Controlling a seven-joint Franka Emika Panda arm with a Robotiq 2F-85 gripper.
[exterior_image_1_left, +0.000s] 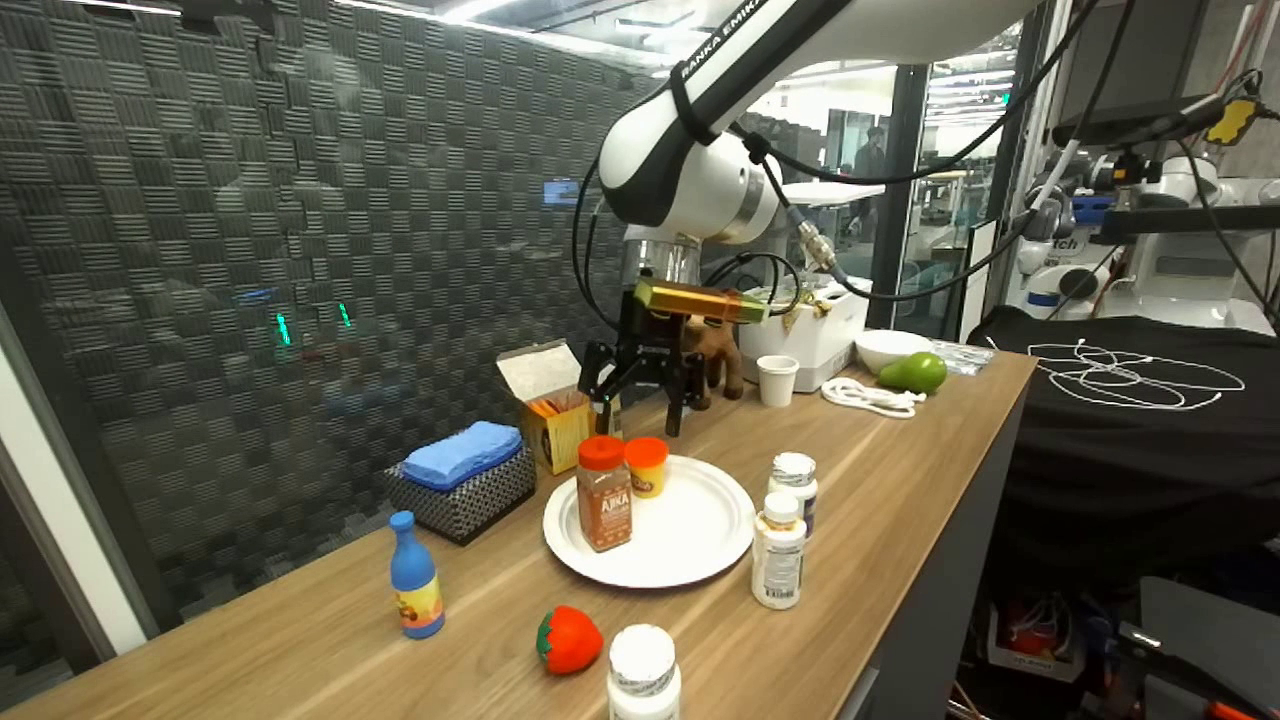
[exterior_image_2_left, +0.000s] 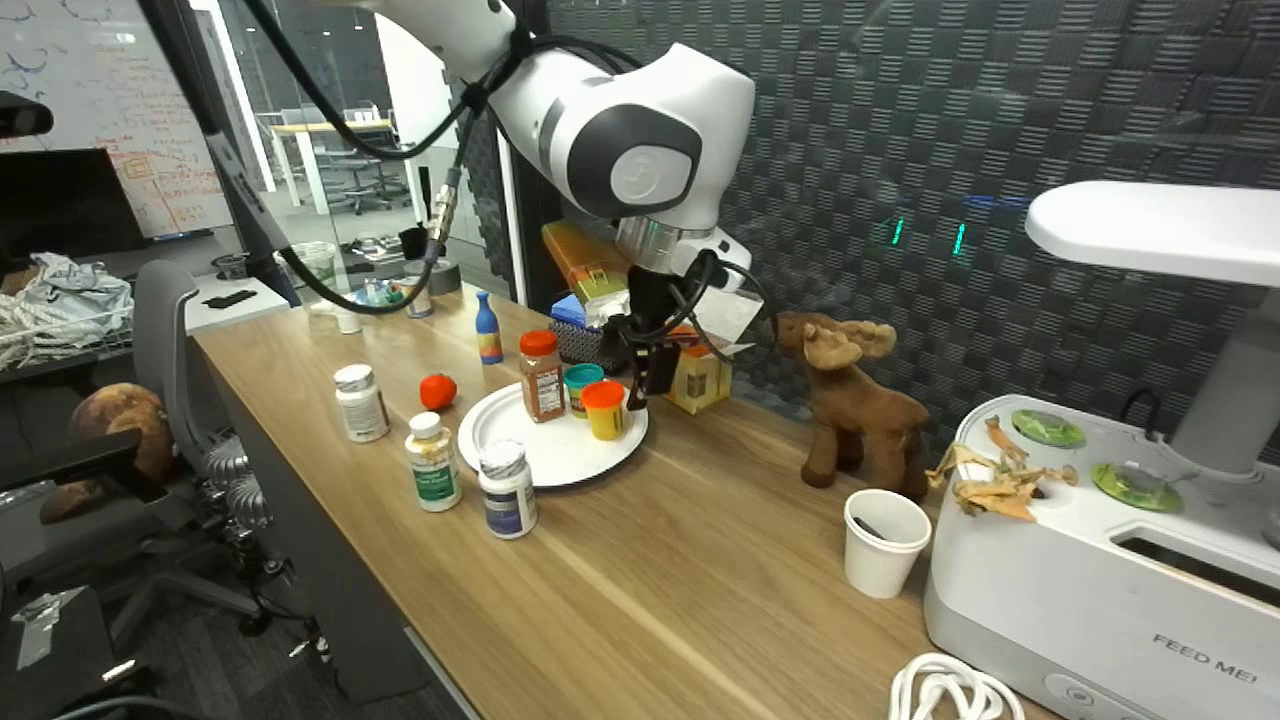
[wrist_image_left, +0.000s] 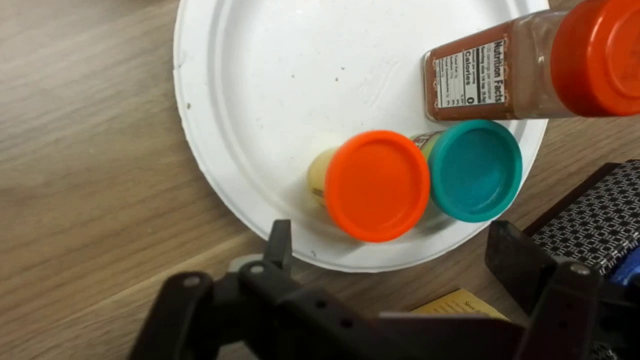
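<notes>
On the white plate (wrist_image_left: 288, 54) stands a yellow tub with an orange lid (wrist_image_left: 378, 186), close beside a tub with a teal lid (wrist_image_left: 477, 171). A spice jar with a red cap (exterior_image_1_left: 603, 494) stands upright on the same plate. My gripper is open, its fingers wide apart with nothing held between them. In the wrist view the two lids lie just beyond the fingertips. From the side, the gripper (exterior_image_1_left: 638, 430) hangs above the plate's back edge, over the tubs. The teal tub (exterior_image_2_left: 583, 382) is hidden in the first exterior view.
Two pill bottles (exterior_image_2_left: 433, 462) (exterior_image_2_left: 507, 490) stand near the plate's front. A cardboard box (exterior_image_1_left: 554, 420) and a woven basket with blue cloth (exterior_image_1_left: 462, 486) sit behind it. The moose toy (exterior_image_2_left: 858, 402) and a paper cup (exterior_image_2_left: 885, 542) are farther along; bare wood lies between.
</notes>
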